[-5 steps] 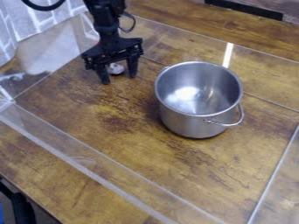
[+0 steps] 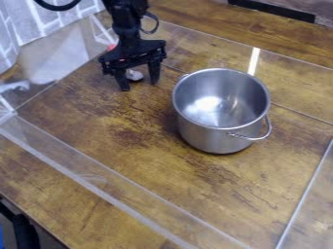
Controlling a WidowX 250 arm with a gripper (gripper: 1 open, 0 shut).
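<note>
My black gripper (image 2: 138, 73) reaches down from the top over a small pale object (image 2: 132, 74) with a bit of red near it, at the upper middle left of the wooden surface. The object is partly hidden behind the gripper, and I cannot tell whether the fingers touch it or how far apart they are. A large steel pot (image 2: 221, 107) with a side handle stands upright to the right of the gripper.
The wooden table (image 2: 143, 175) is clear in the front and middle. Clear panels or edges run along the left, front and right sides. The pot takes up the middle right.
The gripper has shifted slightly upward in the view and its shape over the small object looks a little different. The pot has not moved.
</note>
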